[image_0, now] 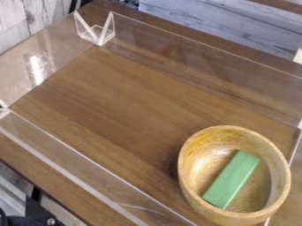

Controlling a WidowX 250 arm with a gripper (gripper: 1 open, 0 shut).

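Note:
A wooden bowl (196,154) stands at the lower right of the wooden tabletop. A green rectangular block (231,180) lies inside it, slanting from lower left to upper right. The gripper cannot be made out; only a small dark piece of equipment shows at the bottom left corner, too little to tell what it is.
Clear plastic walls surround the work area, with clear corner pieces (97,31) at the upper left. The middle and left of the tabletop are bare. A pale plank surface lies beyond the back edge.

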